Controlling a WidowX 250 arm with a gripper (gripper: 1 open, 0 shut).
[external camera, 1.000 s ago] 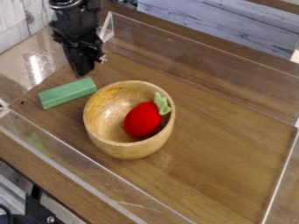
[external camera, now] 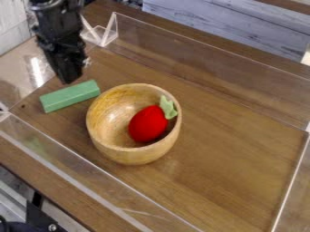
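Note:
My gripper (external camera: 64,71) hangs at the upper left, blurred, above and behind a green rectangular block (external camera: 68,96); whether its fingers are open or shut is unclear. The block lies flat on the wooden surface, just left of a round wooden bowl (external camera: 116,145). In the bowl is a red object (external camera: 147,124) with a pale green leafy top.
The wooden tray floor (external camera: 224,109) is clear to the right and behind the bowl. Clear walls edge it along the left, back and right.
Over the last second my gripper has moved left and somewhat down, toward the area above the green block. The block, bowl and red object have stayed put.

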